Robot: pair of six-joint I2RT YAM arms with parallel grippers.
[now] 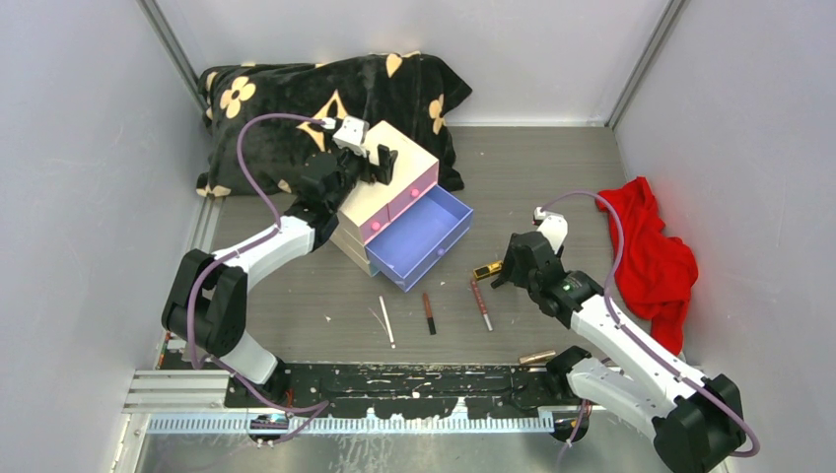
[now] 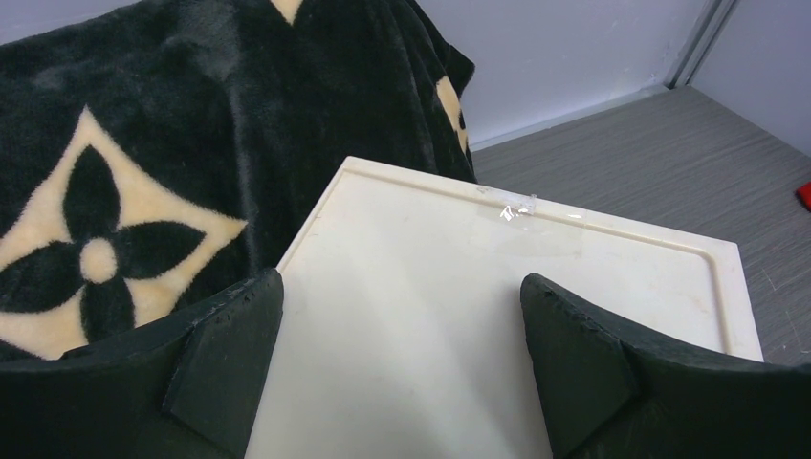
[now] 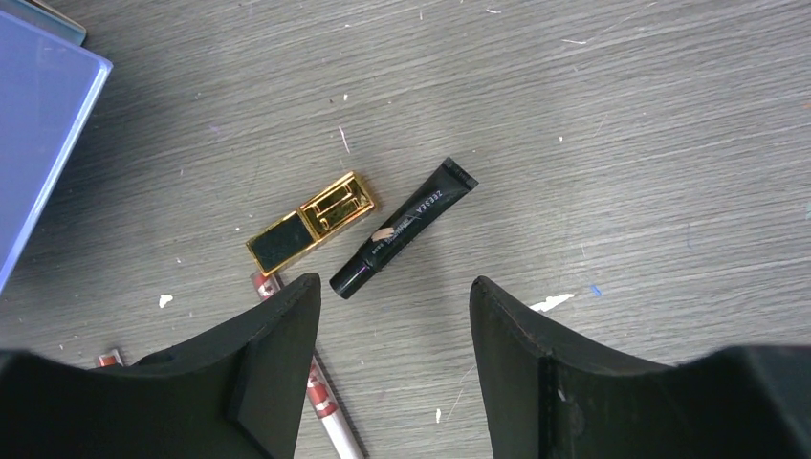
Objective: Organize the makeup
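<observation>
A small cabinet (image 1: 389, 148) stands with its blue lower drawer (image 1: 424, 236) pulled out. My left gripper is open above the cabinet's white top, nothing between its fingers. My right gripper is open over the floor, just short of a black tube (image 3: 411, 220) beside a gold-and-black compact (image 3: 337, 206). A red-banded pencil (image 3: 333, 421) lies partly behind its left finger. In the top view a brown pencil (image 1: 429, 315), white sticks (image 1: 387, 320) and a gold tube (image 1: 536, 357) lie along the front.
A dark patterned blanket (image 1: 266, 99) is heaped behind the cabinet. A red cloth (image 1: 651, 256) lies at the right by the wall. The floor behind my right gripper is mostly clear.
</observation>
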